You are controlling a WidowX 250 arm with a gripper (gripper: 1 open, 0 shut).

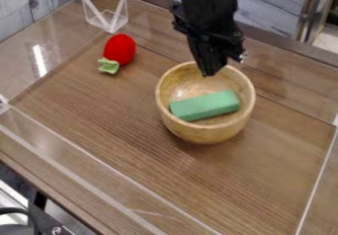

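Note:
A wooden bowl (205,128) rests on the brown table (106,150), with a green oblong block (204,105) lying inside it. The dark gripper (209,51) hangs above and behind the bowl, apart from the block; its fingers are small and dark, with no object visible between them. A red rounded object (121,48) and a small light green piece (110,66) lie to the left of the bowl.
A clear plastic stand (105,14) sits at the back left. The front and right of the table are clear. A dark object (14,219) shows at the bottom left edge.

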